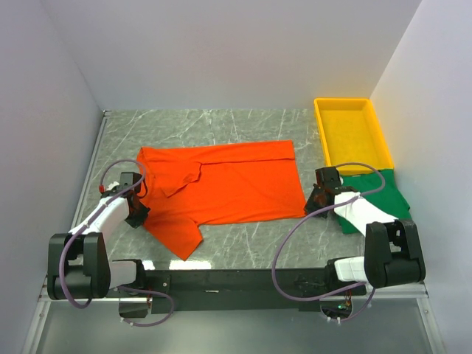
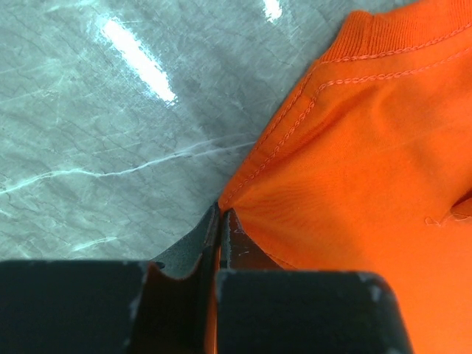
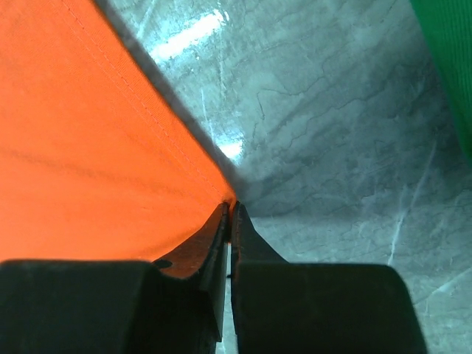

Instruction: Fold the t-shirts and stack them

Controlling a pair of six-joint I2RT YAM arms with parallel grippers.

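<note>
An orange t-shirt (image 1: 243, 184) lies across the middle of the table, its far edge folded over in a long strip and one sleeve (image 1: 177, 234) spread toward the front left. At its left side my left gripper (image 1: 137, 217) is shut on the shirt's edge near the ribbed collar (image 2: 372, 33). My right gripper (image 1: 310, 209) is shut on the near right hem corner; in the right wrist view the orange cloth (image 3: 88, 147) runs into the fingertips. A green folded cloth (image 1: 376, 193) lies at the right, partly hidden by my right arm.
A yellow tray (image 1: 356, 135), empty, stands at the back right beyond the green cloth. Bare grey marbled table (image 1: 243, 247) shows in front of and behind the shirt. Walls close in at the left, right and back.
</note>
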